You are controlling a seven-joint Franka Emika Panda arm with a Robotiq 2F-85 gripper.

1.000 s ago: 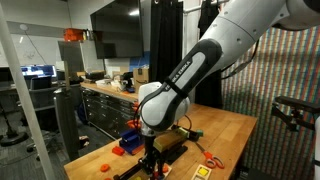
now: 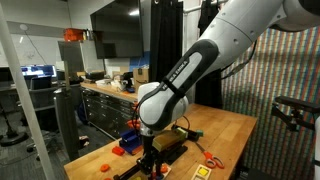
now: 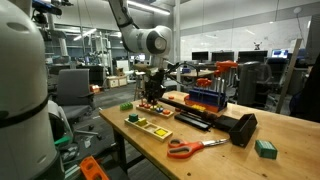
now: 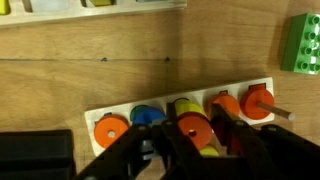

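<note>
In the wrist view, a pale wooden strip [image 4: 94,117] carries a row of coloured pieces. My gripper is over the middle of that row, its dark fingers on either side of an orange-red round piece [image 4: 195,127]. Whether they grip it is unclear. Yellow [image 4: 187,105] shows just behind this piece. A blue piece [image 4: 148,115] and an orange disc [image 4: 110,131] are to its left, with two orange pieces to its right, one being a knob [image 4: 257,101] with a peg. Exterior view 2 shows the gripper [image 3: 156,88] low over the strip.
A second wooden tray [image 3: 150,128] with yellow and green pieces lies close by. Orange-handled scissors [image 3: 185,149], a green block [image 3: 265,149] and a black box [image 3: 237,128] occupy the table's near side. A dark object [image 4: 35,155] borders the strip's left end.
</note>
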